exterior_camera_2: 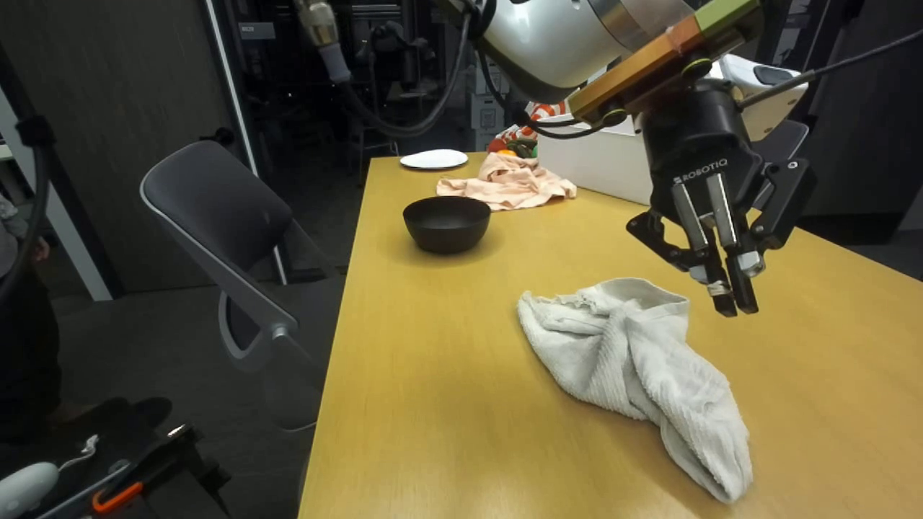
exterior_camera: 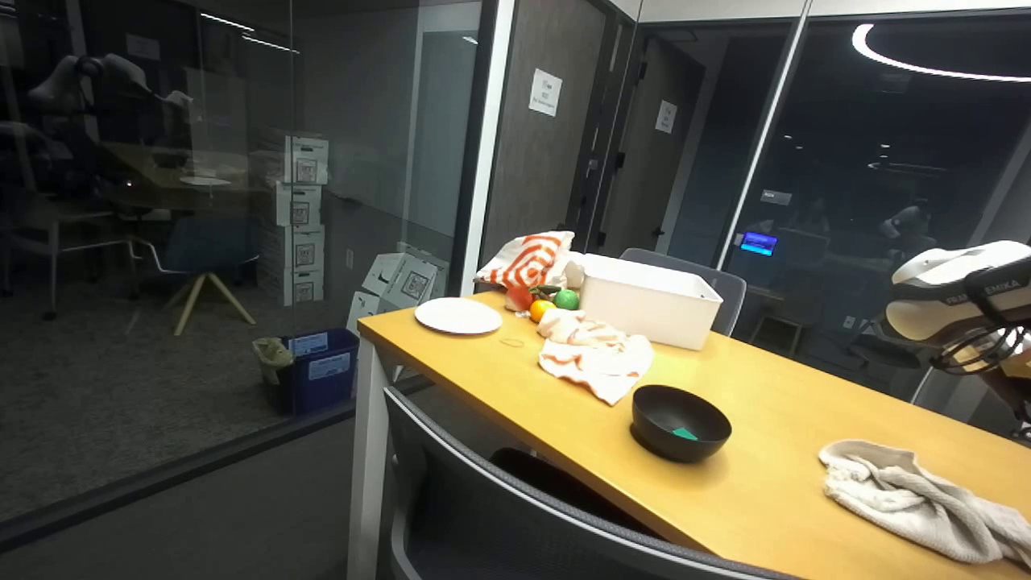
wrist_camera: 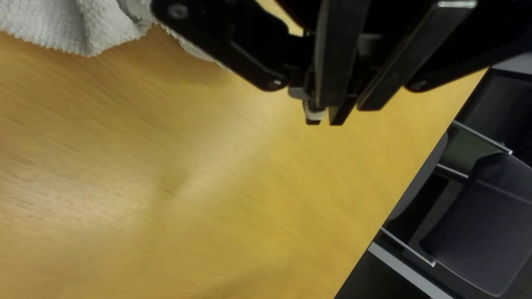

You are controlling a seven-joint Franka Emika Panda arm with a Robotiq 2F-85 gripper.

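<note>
A grey-white ribbed towel point(exterior_camera_2: 636, 359) lies crumpled on the near part of the table; exterior view 1 has the same towel point(exterior_camera: 899, 498) at lower right. My gripper point(exterior_camera_2: 733, 307) hangs above and to the right of it in exterior view 2, apart from the cloth. Its fingers are drawn together with only a sliver between them and no cloth there. In the wrist view the gripper is over bare wood, while an edge of the towel point(wrist_camera: 65, 25) shows at upper left. Exterior view 1 cuts off most of the gripper.
A black bowl point(exterior_camera: 657, 416) with a green piece inside stands farther along the table point(exterior_camera_2: 415, 372). Beyond are a peach cloth point(exterior_camera: 594, 353), white plate point(exterior_camera: 458, 315), white bin point(exterior_camera: 643, 300) and several fruits or vegetables. Wood around the towel is clear.
</note>
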